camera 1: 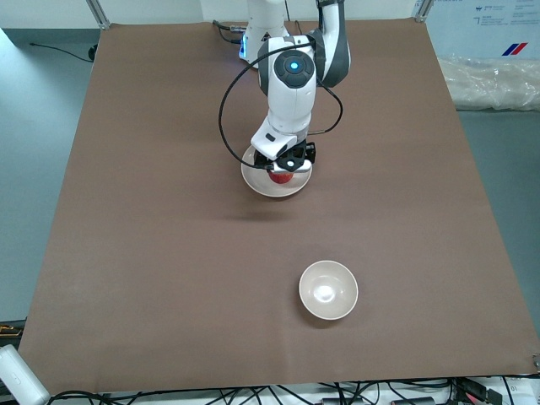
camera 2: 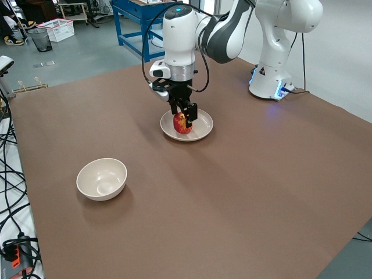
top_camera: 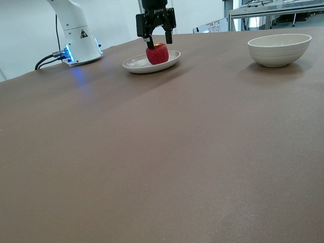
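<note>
A red apple [top_camera: 157, 54] [camera 2: 181, 124] [camera 1: 281, 179] rests on a white plate [camera 1: 266, 187] [top_camera: 136, 64] [camera 2: 204, 125]. My black gripper [top_camera: 159, 42] [camera 2: 181, 116] is lowered right over the apple, its fingers apart near the apple's top; whether they grip it is unclear. In the left view the gripper is mostly hidden under the arm. An empty white bowl [camera 1: 328, 289] [top_camera: 279, 53] [camera 2: 101, 178] stands apart from the plate, toward the table's cabled edge.
The brown tabletop [camera 1: 169, 236] is otherwise clear. The arm's base [top_camera: 81, 45] [camera 2: 270, 81] stands at the back edge with cables. Cables and devices lie beyond the opposite edge.
</note>
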